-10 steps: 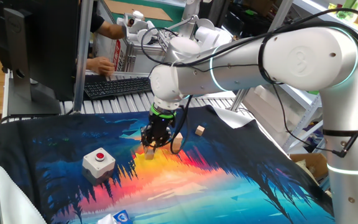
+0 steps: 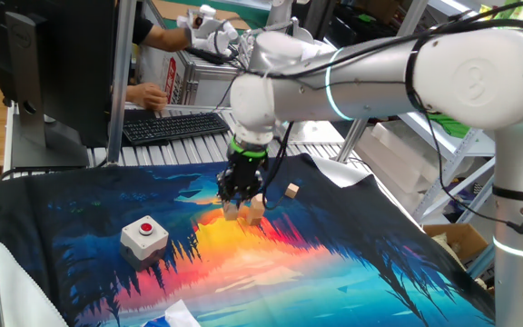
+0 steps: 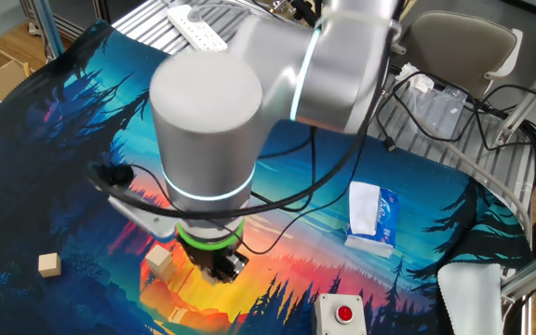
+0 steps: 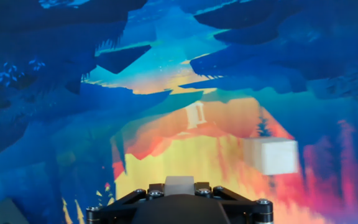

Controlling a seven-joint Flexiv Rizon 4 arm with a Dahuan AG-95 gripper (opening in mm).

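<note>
My gripper is shut on a small wooden block, which shows between the fingertips at the bottom of the wrist view. In exterior view 1 this held block is just under the dark fingers, close to the cloth; any gap beneath it is hard to judge. A second wooden block stands just to its right, appearing pale to the right in the wrist view. Farther off lies a third block, seen at the left in exterior view 2.
A grey box with a red button stands on the colourful cloth at the left. A blue-and-white tissue packet lies near the cloth's edge. Beyond the cloth are a keyboard and monitor. Much of the cloth is bare.
My gripper and the block in it have shifted right and slightly up in exterior view 1, toward the second block. White tissue at the packet shows larger now.
</note>
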